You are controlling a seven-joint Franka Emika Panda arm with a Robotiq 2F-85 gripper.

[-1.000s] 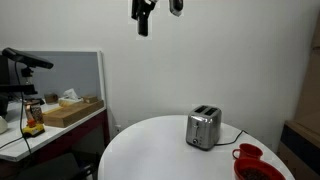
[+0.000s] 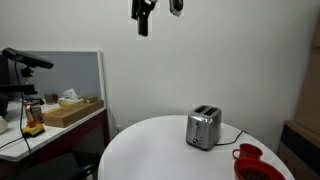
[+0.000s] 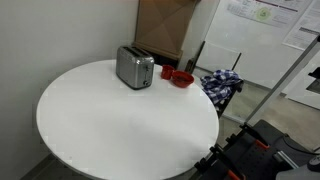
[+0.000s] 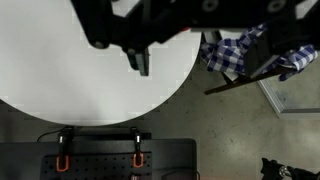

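Observation:
High above the white round table point(image 2: 150, 150), my gripper point(image 2: 160, 20) shows only its lower end at the top of exterior view 1. Its two dark fingers stand well apart, with nothing visible between them. In the wrist view, the open gripper looks down past the table edge toward the floor. A silver toaster point(image 3: 135, 68) stands upright toward the table's back. Right of it are a red mug point(image 2: 248, 152) and a red bowl point(image 2: 262, 170) with dark contents. My gripper touches none of these.
A blue-and-white checked cloth point(image 3: 221, 82) lies beyond the table's right side. A dark cord point(image 2: 234, 137) trails from the toaster. At left, a side shelf holds wooden boxes point(image 2: 68, 113) and small bottles. The table's front and middle are clear.

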